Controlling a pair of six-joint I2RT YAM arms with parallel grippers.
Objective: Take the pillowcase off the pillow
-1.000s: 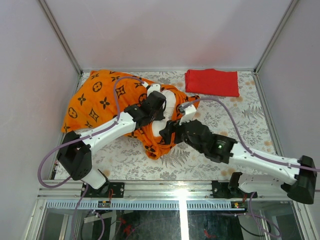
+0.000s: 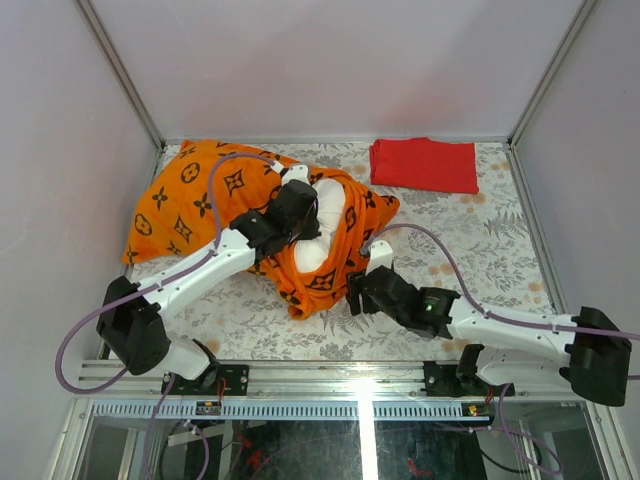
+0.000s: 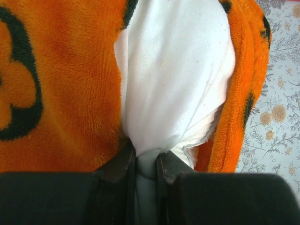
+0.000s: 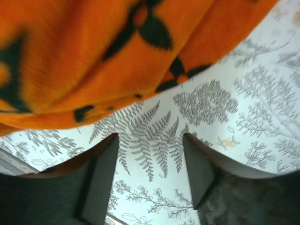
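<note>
An orange pillowcase [image 2: 195, 200] with black patterns lies across the left and middle of the table, rumpled around an opening. The white pillow [image 2: 325, 215] shows inside that opening. My left gripper is shut on a pinched fold of the white pillow [image 3: 178, 70], with orange cloth [image 3: 70, 89] on both sides. Near the pillowcase's lower right edge, my right gripper stands open, with only the patterned table surface seen between its fingers. In the right wrist view the pillowcase [image 4: 154, 51] lies beyond the fingertips.
A folded red cloth [image 2: 423, 165] lies at the back right. The floral table surface [image 2: 480, 240] is clear on the right and along the front. Walls [image 2: 340, 70] close in the back and sides.
The right gripper has come off the pillow opening, down to the pillowcase's lower right edge. My left gripper has shifted slightly left, and the opening shows more white.
</note>
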